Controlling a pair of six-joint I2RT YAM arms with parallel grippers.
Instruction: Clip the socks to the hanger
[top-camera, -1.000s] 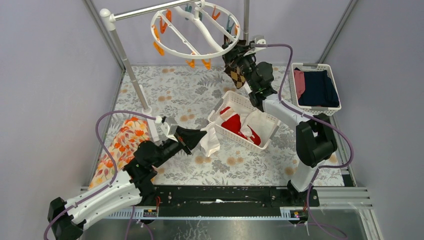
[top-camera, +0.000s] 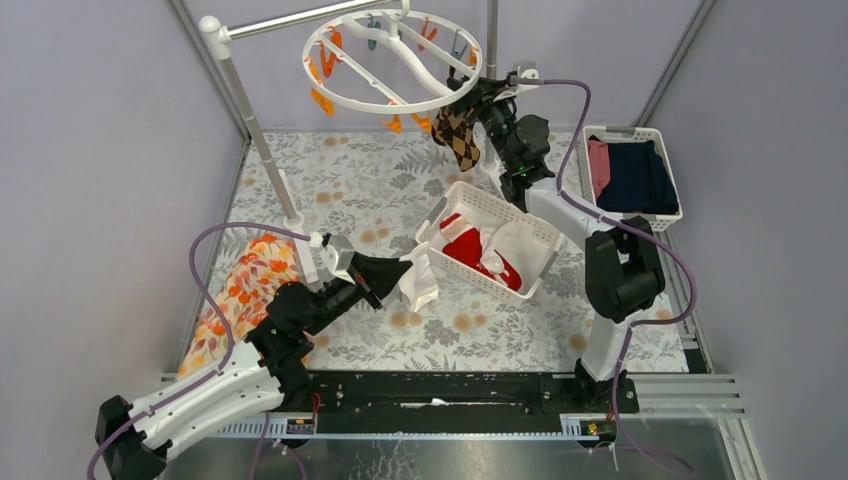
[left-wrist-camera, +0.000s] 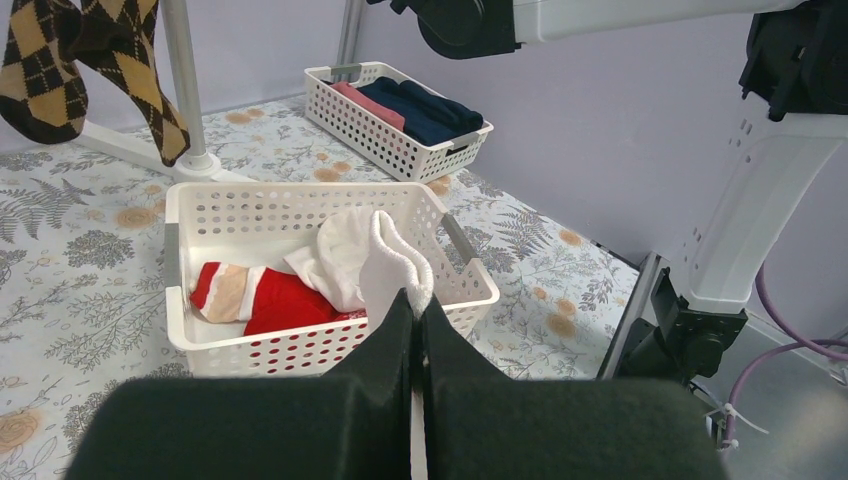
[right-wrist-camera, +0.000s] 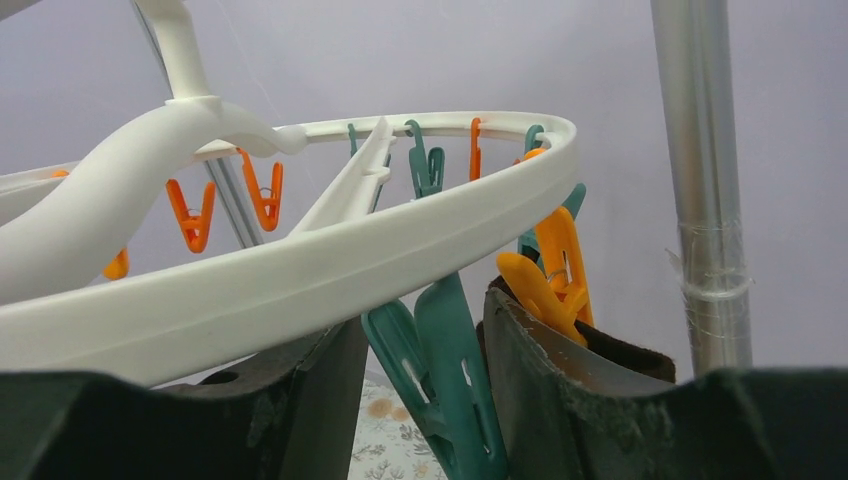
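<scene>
A white sock (top-camera: 420, 282) dangles from my left gripper (top-camera: 408, 266), which is shut on its upper edge; the left wrist view shows the cloth (left-wrist-camera: 392, 265) pinched between the tips. Up at the round white hanger (top-camera: 395, 108), my right gripper is part open, its fingers (right-wrist-camera: 530, 390) on either side of a green clip (right-wrist-camera: 455, 370) under the rim. An orange clip (right-wrist-camera: 560, 265) beside the right finger bears dark cloth. Brown-and-black argyle socks (top-camera: 462, 140) hang below the rim near that gripper; their tops are partly hidden.
A white basket (top-camera: 545, 270) with red-and-white socks (top-camera: 462, 243) and white cloth stands mid-table. Another basket (top-camera: 655, 225) with dark and pink cloth is at the back right. A floral orange cloth (top-camera: 245, 290) lies at left. Several orange clips (top-camera: 323, 101) hang round the ring.
The hanger ring has swung and turned slightly, and the hanging argyle socks have shifted with it. My right gripper has moved a little up and right. The left arm has held still.
</scene>
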